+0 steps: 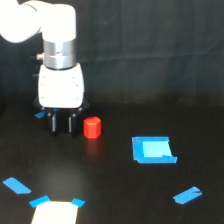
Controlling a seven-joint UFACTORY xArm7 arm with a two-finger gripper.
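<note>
A small red block (92, 127) stands on the black table, left of the middle of the camera view. Just to its left in the picture hangs my white-bodied gripper (63, 124), pointing down. Its two dark fingers stand apart, with nothing to be seen between them. The right finger (72, 124) is near the block; whether they touch cannot be told against the dark background.
A blue-taped square with a pale centre (156, 149) lies to the right. A bright white patch with blue-taped corners (55, 212) is at the front left. Loose blue tape strips (187, 195) lie about; most of the table is bare.
</note>
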